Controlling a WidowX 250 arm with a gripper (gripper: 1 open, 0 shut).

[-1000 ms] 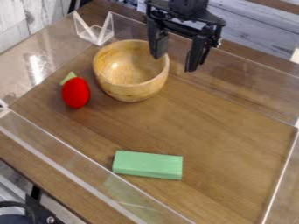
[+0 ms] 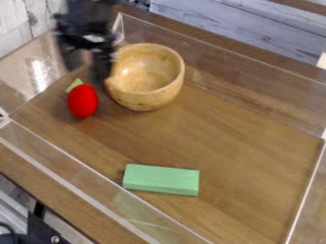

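The dark gripper (image 2: 83, 52) is a motion-blurred shape at the upper left, above a red oval object (image 2: 82, 101) and just left of a wooden bowl (image 2: 151, 91). Its fingers are too blurred to read. The red object lies near the left side of the table, with a small pale green piece at its top. The bowl sits upper middle and looks empty. A mint-green bar (image 2: 162, 180) lies flat at the lower middle.
The wooden table (image 2: 249, 138) is clear on the right and in the middle. Clear edging runs along its left and right sides. Pale boards show at the far left and at the top.
The gripper has swept from the upper right, above and right of the bowl, leftward to above the red object. The bowl, red object and green bar look unmoved.
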